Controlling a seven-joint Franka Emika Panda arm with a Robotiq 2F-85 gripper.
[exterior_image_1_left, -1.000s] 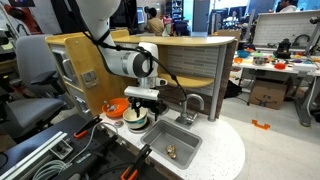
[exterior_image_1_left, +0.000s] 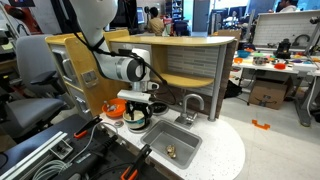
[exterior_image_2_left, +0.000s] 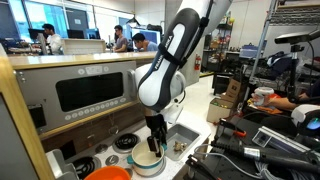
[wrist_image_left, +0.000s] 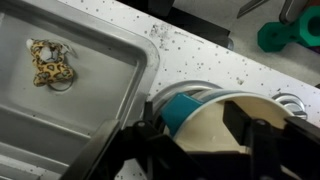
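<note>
A cream-coloured round pot or bowl (wrist_image_left: 205, 133) with a teal part (wrist_image_left: 180, 110) on its rim lies under my gripper in the wrist view. The two dark fingers stand apart, with the rim and teal part showing in the gap. Whether either finger touches the rim is unclear. In exterior view 2 the pale pot (exterior_image_2_left: 146, 160) stands on the counter by the stove, its far side partly covered by the arm. Exterior view 1 shows the gripper (exterior_image_1_left: 139, 108) low over this pot.
Beside the pot is a metal sink (exterior_image_1_left: 177, 146) with a small spotted toy (wrist_image_left: 50, 62) in it. An orange bowl (exterior_image_2_left: 108, 173) sits on the other side. The faucet (exterior_image_1_left: 193, 105) rises behind the sink. White counter (exterior_image_1_left: 225, 150) lies free to the right.
The arm and gripper have shifted slightly over the pot. The sink and the toy in it stay where they were.
</note>
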